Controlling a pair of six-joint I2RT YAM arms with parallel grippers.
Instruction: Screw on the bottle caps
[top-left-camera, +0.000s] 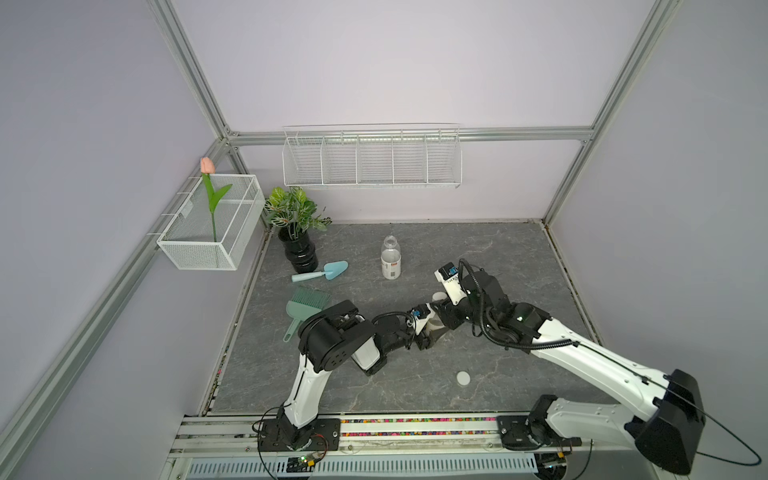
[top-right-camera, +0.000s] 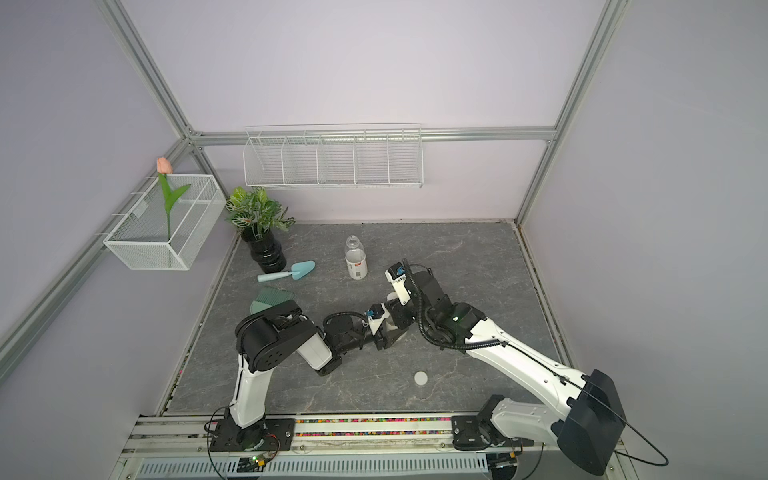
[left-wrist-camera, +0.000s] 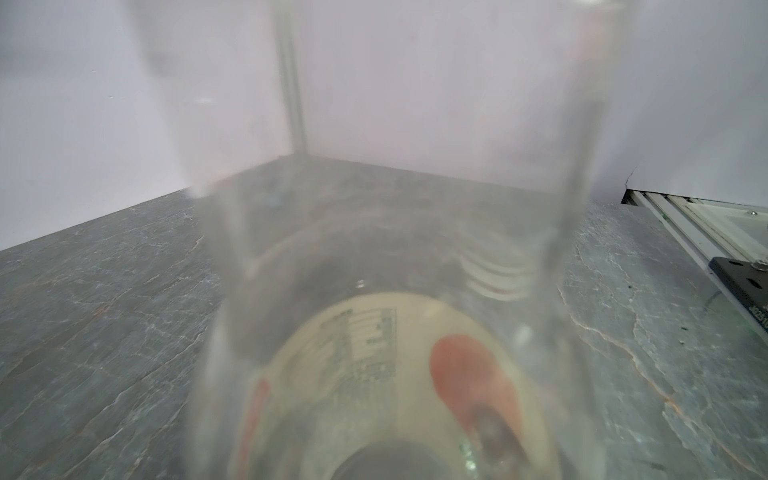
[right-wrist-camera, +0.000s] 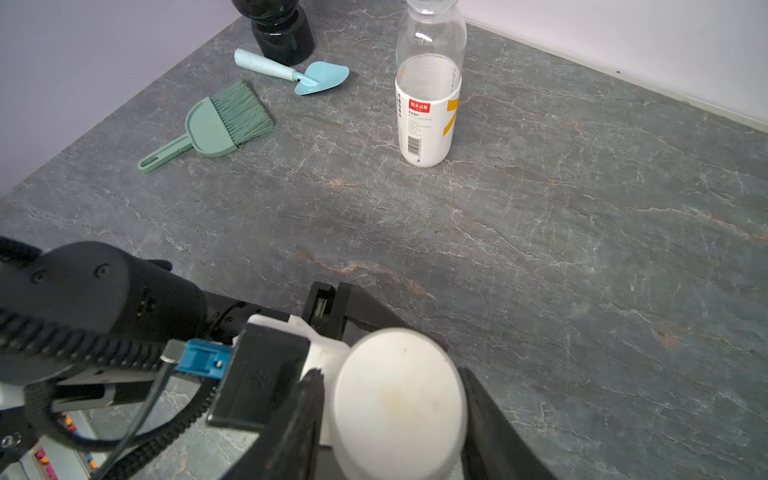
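Observation:
A clear bottle (left-wrist-camera: 360, 360) fills the left wrist view, close to that camera, its label seen through the wall. A white cap (right-wrist-camera: 400, 400) sits at its top, seen from above in the right wrist view. My left gripper (top-left-camera: 433, 326) is around the bottle's body, where its grip is mostly hidden. The right gripper has one finger on each side of the cap, very close to it; whether both press on it is unclear. Farther back, a second bottle (top-left-camera: 390, 262) stands upright with no white cap on its neck. A loose white cap (top-left-camera: 463, 378) lies on the front tabletop.
A teal trowel (right-wrist-camera: 320, 77), a green brush (right-wrist-camera: 212, 132) and a black vase (top-left-camera: 299, 250) with a plant stand at the left. Wire baskets (top-left-camera: 372, 160) hang on the back wall. Open tabletop (top-left-camera: 512, 248) lies at the back right.

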